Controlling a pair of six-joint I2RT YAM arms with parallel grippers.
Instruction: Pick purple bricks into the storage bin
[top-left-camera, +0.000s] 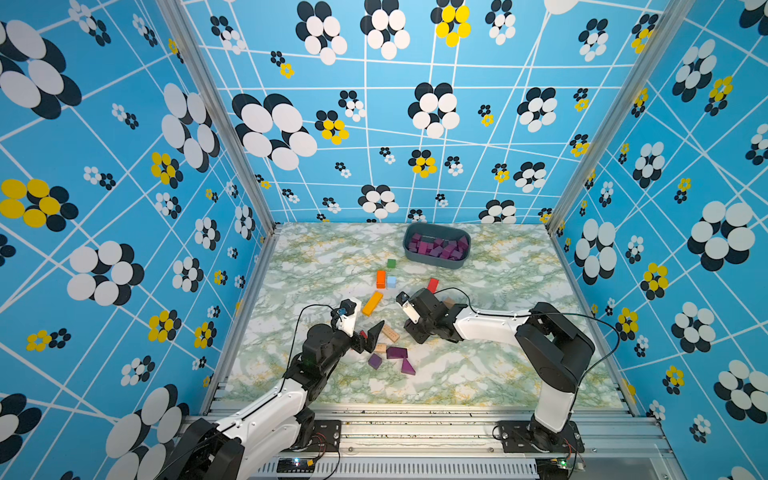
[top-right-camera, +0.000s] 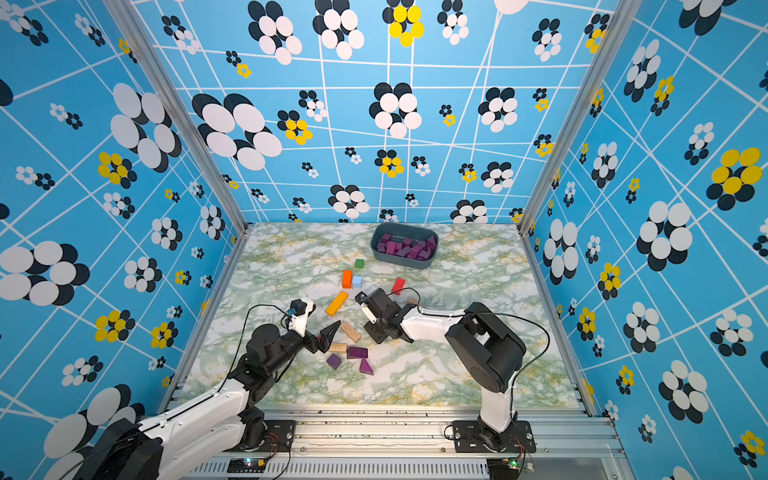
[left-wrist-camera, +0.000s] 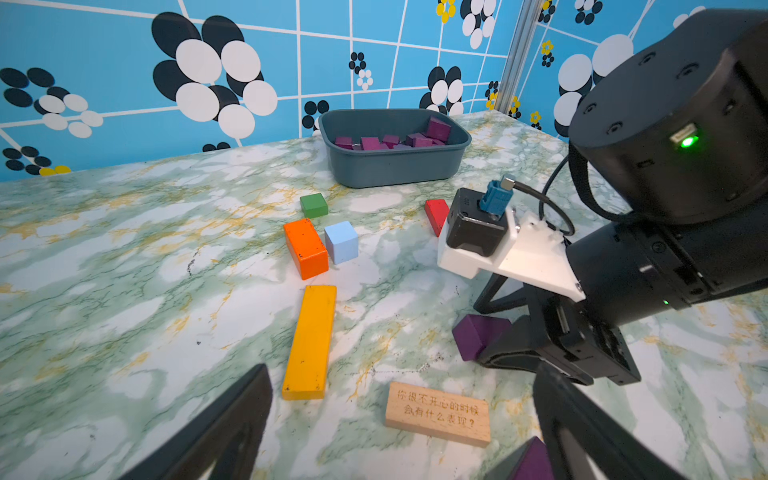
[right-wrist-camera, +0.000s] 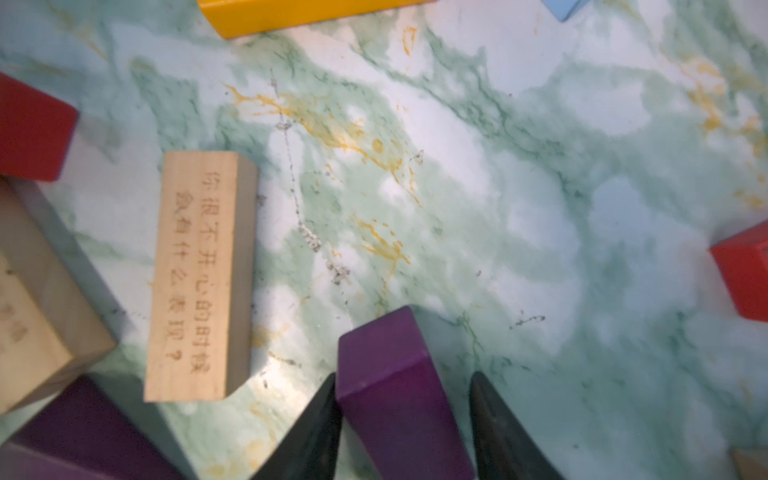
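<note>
In the right wrist view, a long purple brick (right-wrist-camera: 404, 416) lies between the two fingers of my right gripper. The fingers are part open, with a thin gap on the brick's right side. Left of that gripper in the top left view lie a purple block (top-left-camera: 397, 353), a purple triangle (top-left-camera: 408, 367) and a purple cube (top-left-camera: 374, 361). At the back, the dark storage bin (left-wrist-camera: 400, 169) contains several purple bricks. My left gripper stands open, its fingers wide apart and holding nothing.
Near the left gripper are a wooden brick (left-wrist-camera: 436, 414) and a yellow brick (left-wrist-camera: 309, 340). Further back lie an orange brick (left-wrist-camera: 305, 249), a light-blue cube (left-wrist-camera: 341, 242), a green cube (left-wrist-camera: 313, 205) and a red brick (left-wrist-camera: 437, 214). Table left of these is clear.
</note>
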